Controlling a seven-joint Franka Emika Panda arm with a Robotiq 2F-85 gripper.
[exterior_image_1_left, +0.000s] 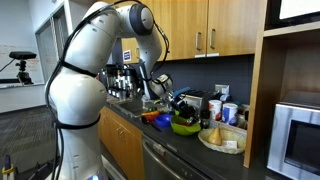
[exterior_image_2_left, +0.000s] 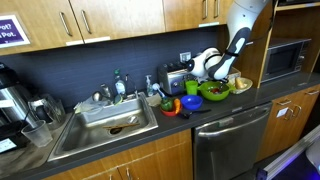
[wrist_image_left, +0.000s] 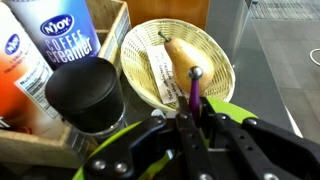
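Note:
My gripper is shut on a slim purple object (wrist_image_left: 195, 88) with a pale rounded tip, which sticks out past the fingers in the wrist view. What it is and how far it runs between the fingers is hard to tell. Beneath lies a green bowl (exterior_image_1_left: 184, 128), its green rim also showing under the gripper in the wrist view. From the side, the dark gripper (exterior_image_1_left: 188, 112) is at the bowl, but its fingertips are too small to make out. The bowl (exterior_image_2_left: 215, 91) stands on the counter in the other exterior view.
A wicker basket (exterior_image_1_left: 222, 143) with a pear-shaped yellow item (wrist_image_left: 190, 55) sits beside the bowl. A wooden box (wrist_image_left: 108, 35) of creamer bottles and a black-lidded jar (wrist_image_left: 86, 94) is close by. A blue bowl (exterior_image_2_left: 190, 102) and toaster (exterior_image_2_left: 174, 80) are nearby. Front counter space (exterior_image_1_left: 205, 158) is clear.

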